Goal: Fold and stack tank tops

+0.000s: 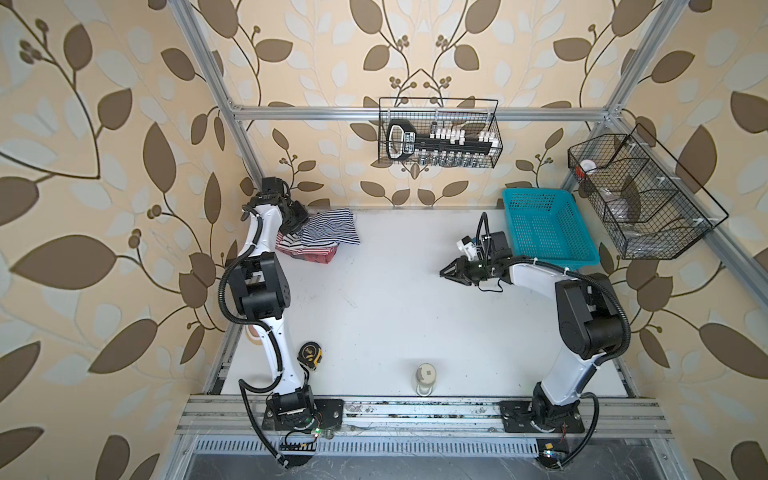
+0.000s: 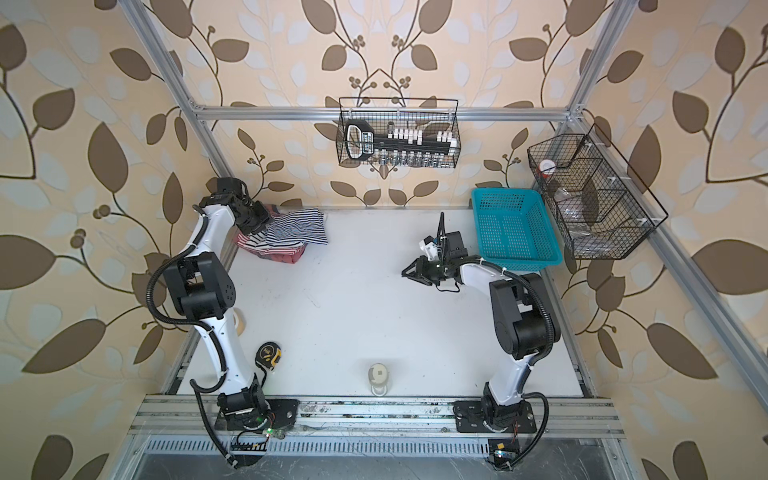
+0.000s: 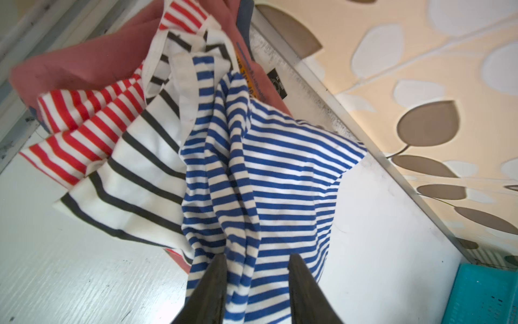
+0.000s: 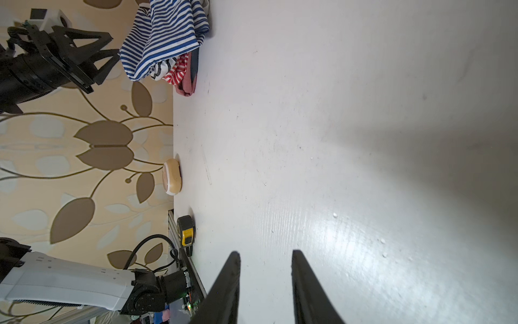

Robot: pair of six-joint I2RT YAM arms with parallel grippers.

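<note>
A pile of tank tops lies in the far left corner of the table: a blue-and-white striped one [image 3: 291, 205] on top, with black-and-white [image 3: 135, 183], red-and-white [image 3: 81, 140] and plain dusky red cloth [image 3: 54, 75] beside and beneath it. My left gripper hangs over the pile, open, its fingertips apart above the striped cloth, with no cloth visibly held. My right gripper is open over bare table at the middle right, nothing between its fingertips.
A teal basket [image 1: 544, 196] sits at the back right. A tape measure [image 1: 310, 352] and a pale cylindrical object [image 1: 425, 377] are near the front edge. The table's middle is clear. Wire baskets [image 2: 397, 164] hang on the walls.
</note>
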